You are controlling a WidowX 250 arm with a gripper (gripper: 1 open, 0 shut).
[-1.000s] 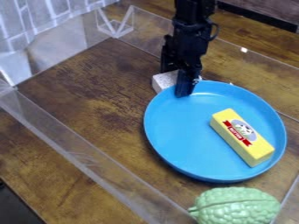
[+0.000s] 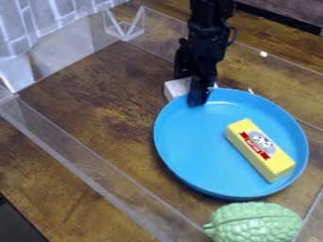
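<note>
My black gripper (image 2: 192, 87) reaches down from the top centre to a small white block (image 2: 178, 91) at the upper-left rim of a blue plate (image 2: 195, 151). Its fingers are at the block; whether they touch or hold it is unclear, as the dark fingers hide part of it.
A yellow packaged block (image 2: 259, 149) lies on the plate's right side. A green textured cabbage-like object (image 2: 252, 223) is at the bottom right. The wooden table (image 2: 89, 113) is bare at left, bordered by transparent walls.
My gripper has shifted very slightly around the white block; the blue plate has slid slightly to the front-left with the yellow block on it, and the other objects look unchanged.
</note>
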